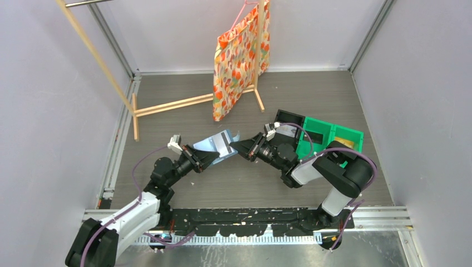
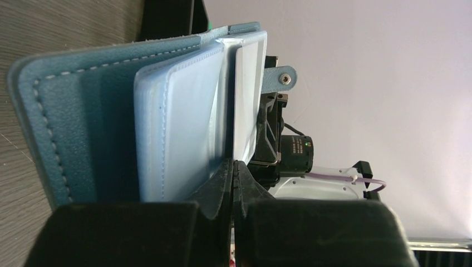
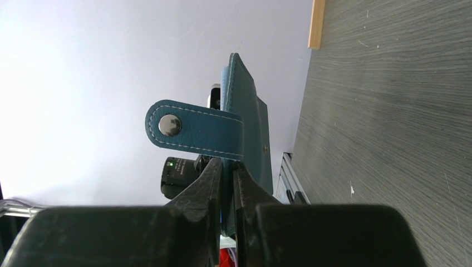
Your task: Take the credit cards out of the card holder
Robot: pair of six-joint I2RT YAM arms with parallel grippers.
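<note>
The blue card holder [image 1: 206, 144] is held up, opened out, between my two arms, with clear sleeves inside. In the left wrist view a white card [image 2: 249, 94] stands in the pale sleeves [image 2: 186, 117], in front of the blue cover [image 2: 78, 117]. My left gripper is shut, its tips right at the card's lower edge; whether that edge is pinched cannot be told. On the other side, my right gripper is shut on the holder's edge near its snap strap [image 3: 195, 128]. The top view shows a dark stripe on the card [image 1: 219, 143].
An open green box [image 1: 348, 133] with a black tray [image 1: 289, 118] sits to the right, partly behind my right arm. Farther back, a patterned cloth bag [image 1: 239, 67] hangs by a wooden rack [image 1: 175, 104]. The table [image 1: 234, 192] in front is bare.
</note>
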